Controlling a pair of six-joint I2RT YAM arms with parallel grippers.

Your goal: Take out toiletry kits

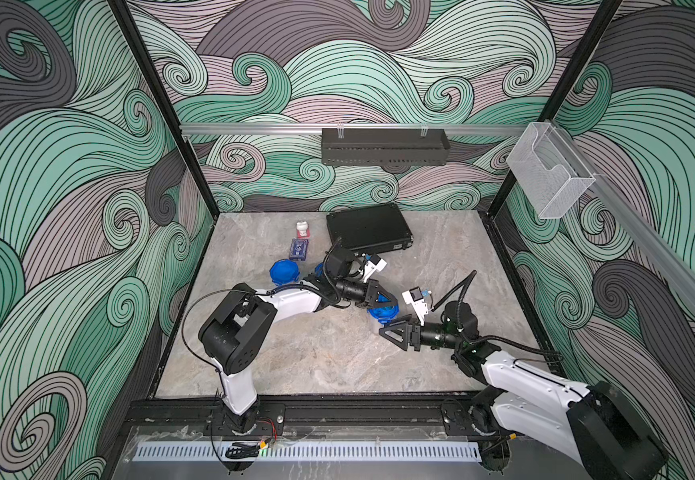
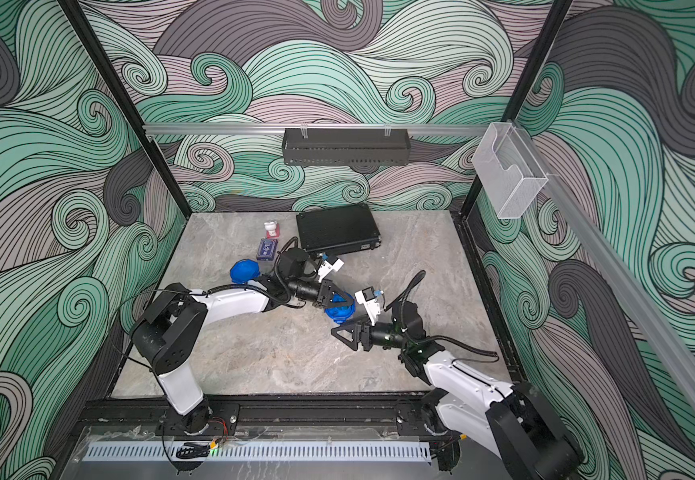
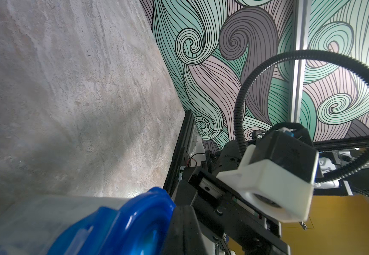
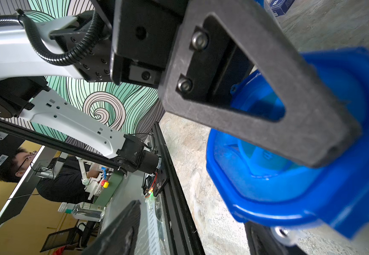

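A container with a blue lid (image 1: 384, 313) and a translucent body (image 3: 61, 204) is at the table's centre, between my two grippers. Its lid (image 4: 273, 187) faces the right wrist camera. My left gripper (image 1: 393, 302) reaches over the lid. In the left wrist view its dark fingers (image 3: 185, 231) are together against the lid's edge; whether the rim is pinched is hidden. My right gripper (image 1: 387, 334) is low on the near side of the lid. In the right wrist view its fingers (image 4: 122, 229) are apart, and nothing shows gripped between them.
Another blue-lidded container (image 1: 284, 272) stands to the left, with a dark blue box (image 1: 298, 249) and a small white-and-red item (image 1: 302, 229) behind it. A black case (image 1: 369, 227) lies at the back. The right side and front left of the table are clear.
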